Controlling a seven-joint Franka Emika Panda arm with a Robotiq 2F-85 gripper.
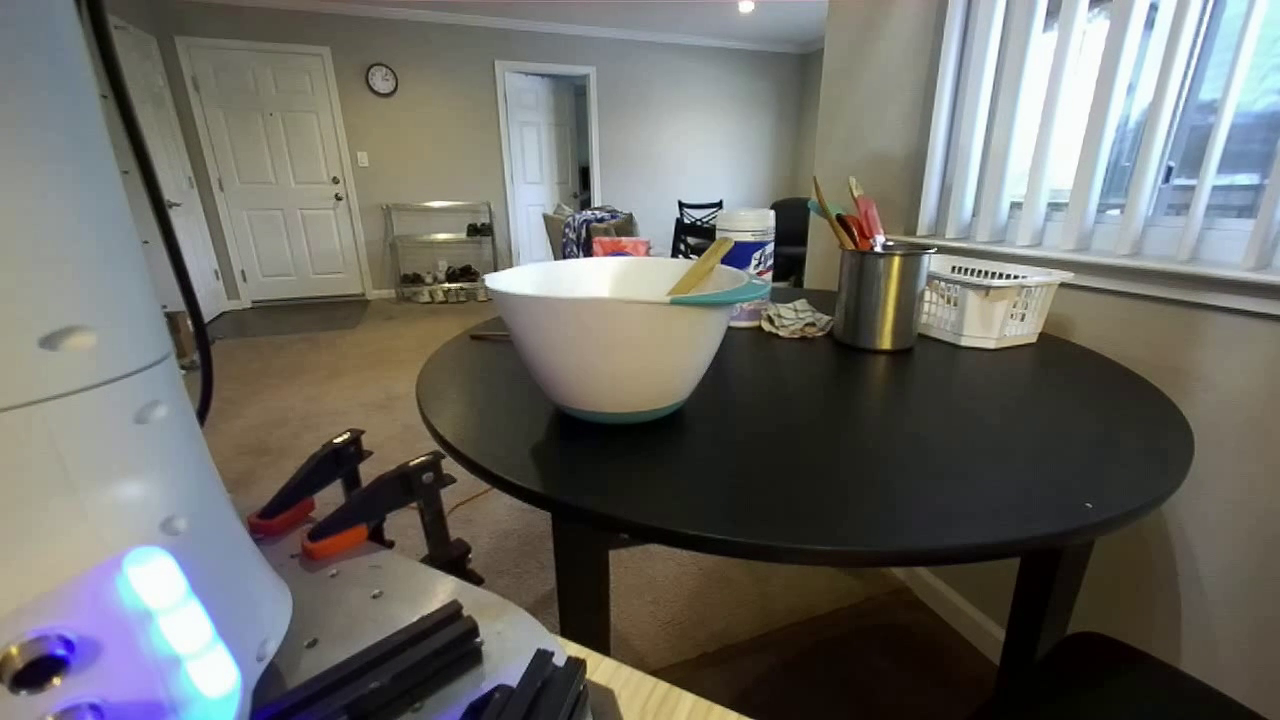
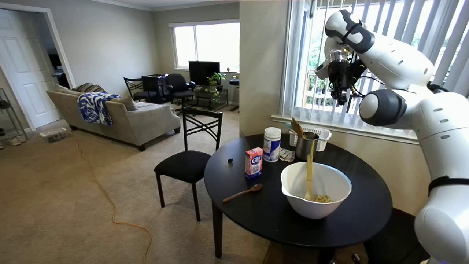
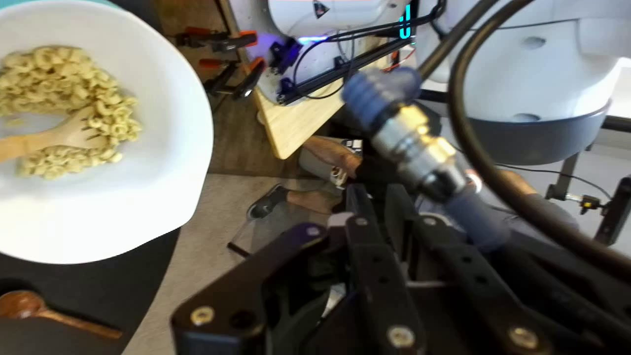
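On the dark table stands a large white bowl with pasta inside. A wooden fork-ended utensil rests in it, its head among the pasta and its handle leaning against the rim. My gripper is high above the table near the window, well clear of the bowl. From the wrist view, its dark fingers stand close together with a narrow gap; no object shows between them, though the space is dark and blurred. A brown wooden spoon lies on the table beside the bowl.
Behind the bowl are a red box, a white canister, a folded cloth, a metal utensil holder and a white basket. Open tabletop lies at right in exterior view 1. A person's legs show below.
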